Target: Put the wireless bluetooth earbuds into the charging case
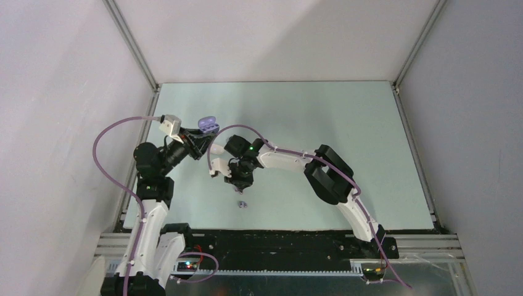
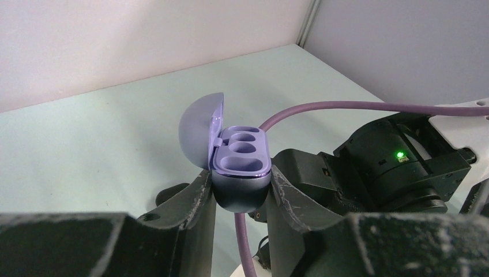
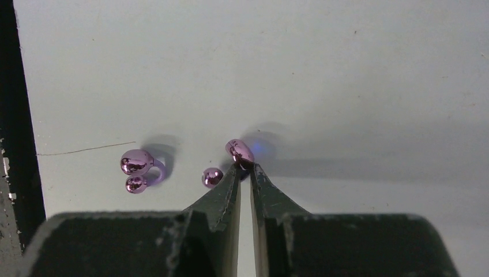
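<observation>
The open lavender charging case [image 2: 239, 184], its lid raised and four slots showing, is held upright between the fingertips of my left gripper; in the top view it [image 1: 208, 123] sits at the left arm's tip. My right gripper is low over the table, its fingertips on a shiny pink-purple earbud [image 3: 239, 149]; whether they grip it is unclear. A small pink ball [image 3: 211, 176] shows beside the fingers, partly hidden. Another earbud [image 3: 136, 163] lies on the table to the left of them.
The pale table [image 1: 327, 123] is clear at the back and right. A dark front edge [image 3: 17, 115] runs near the loose earbud. The right arm and its purple cable stand close to the right of the case.
</observation>
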